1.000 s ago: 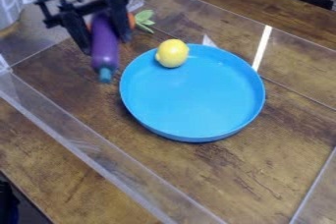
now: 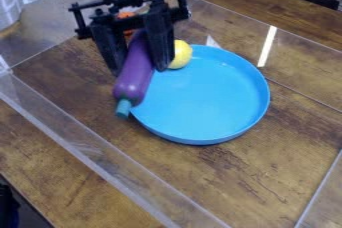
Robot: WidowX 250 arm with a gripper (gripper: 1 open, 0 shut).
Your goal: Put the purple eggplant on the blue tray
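The purple eggplant [image 2: 135, 77] with its teal tip hangs tilted, tip down, at the left side of the blue tray [image 2: 214, 100]. My gripper [image 2: 138, 64] is shut on the eggplant's upper part, its dark fingers [image 2: 158, 48] coming down from the top of the view. From this angle the eggplant overlaps the tray's left rim, and the tip appears near that rim. How high it is above the tray I cannot tell.
A yellow lemon [image 2: 181, 56] sits by the tray's upper left rim, partly hidden by the gripper. Behind the gripper is an orange thing [image 2: 130, 13], mostly covered. A clear wall [image 2: 100, 162] runs along the left. Bare wood lies right of the tray.
My gripper has moved right and toward the camera with the eggplant, from left of the tray to over its left rim in view. The tray and lemon have stayed put.
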